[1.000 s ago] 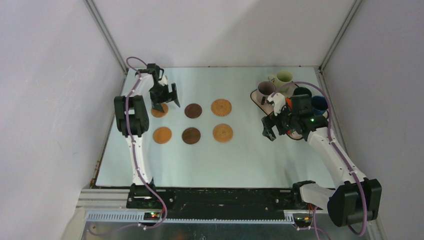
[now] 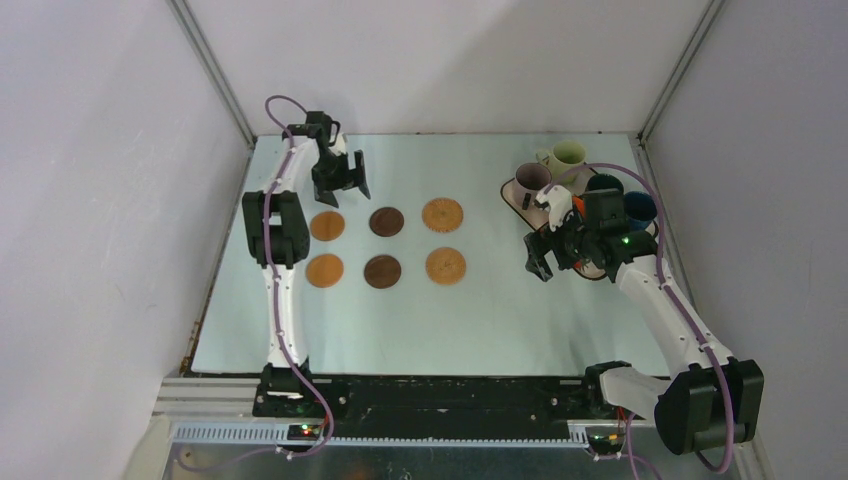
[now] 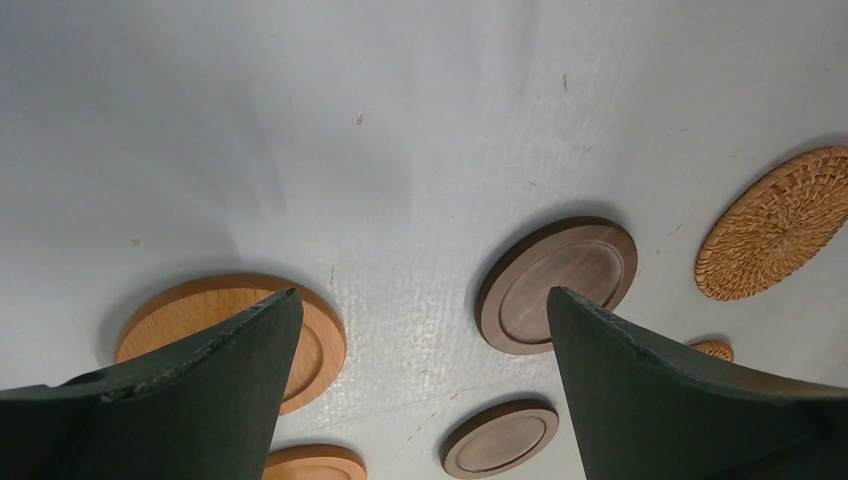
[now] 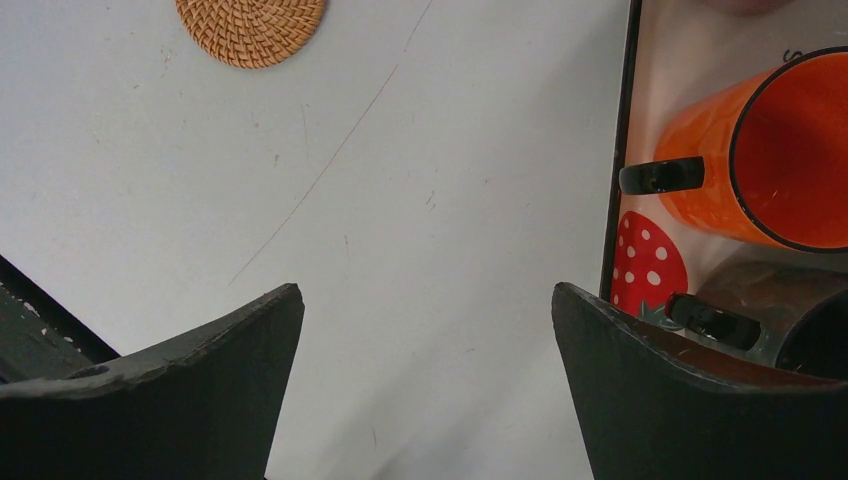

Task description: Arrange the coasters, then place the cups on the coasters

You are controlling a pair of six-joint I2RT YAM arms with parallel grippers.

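Note:
Six coasters lie in two rows: light wood, dark wood and woven. My left gripper hangs open and empty above the back row; its view shows a light wood coaster and a dark one. Cups crowd a tray at the right: pink, pale green, blue, orange and a grey glassy one. My right gripper is open at the tray's front-left, nothing between its fingers, left of the orange cup in its wrist view.
The tray has a dark rim and fills the back right. The front middle of the table is bare. Walls enclose the left, back and right sides.
My left gripper has moved right and toward the back, clearing the back light wood coaster in the top view. My right arm has stayed still.

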